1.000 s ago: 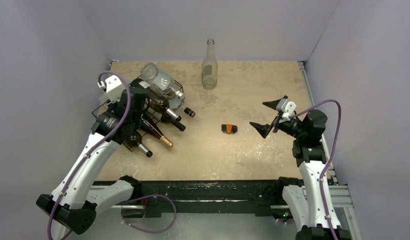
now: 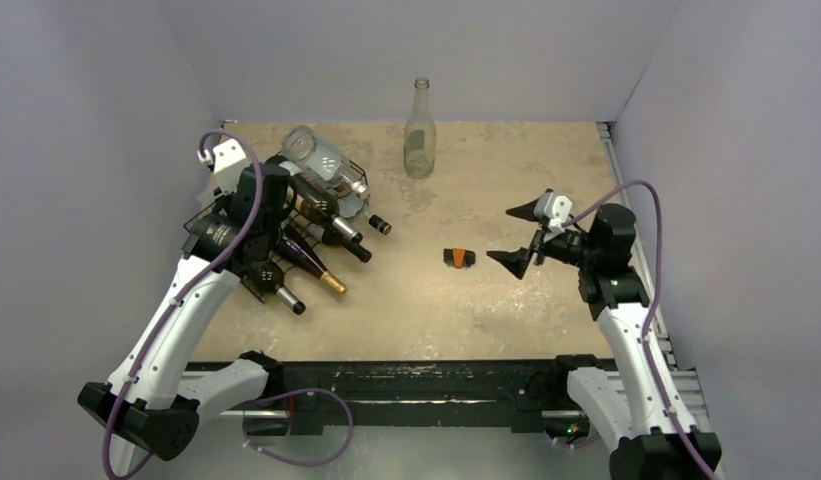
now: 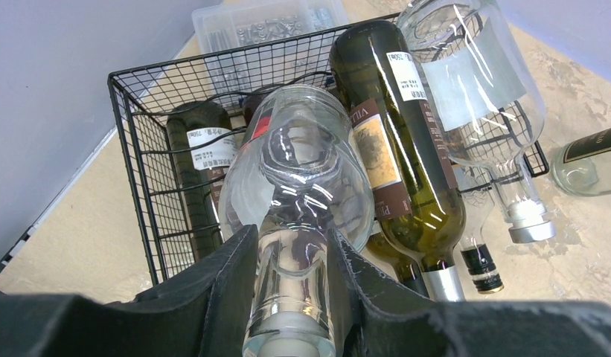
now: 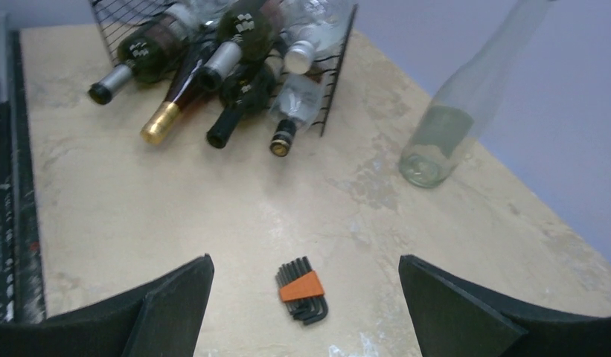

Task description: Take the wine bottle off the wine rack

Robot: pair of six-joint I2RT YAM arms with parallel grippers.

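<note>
In the left wrist view, the black wire wine rack [image 3: 250, 52] holds several bottles. A clear glass bottle [image 3: 295, 182] lies on top of them. My left gripper is shut on this bottle's neck, one finger at each side. The bottle remains over the rack among the others; contact beneath it is hidden. From above, the left arm covers this grasp. Over the right half of the table, my right gripper [image 2: 500, 233] stands open and empty, well away from the rack.
Close beside the held bottle lies a dark green wine bottle [image 3: 399, 141], with a large clear bottle [image 3: 473, 82] further right. A frosted bottle [image 2: 419, 140] stands alone at the back. The hex key set [image 2: 459, 258] lies mid-table, with free room around it.
My right gripper has shifted a little to the left over the table, still open. The left arm has moved only slightly at the rack. The other bottles have stayed put.
</note>
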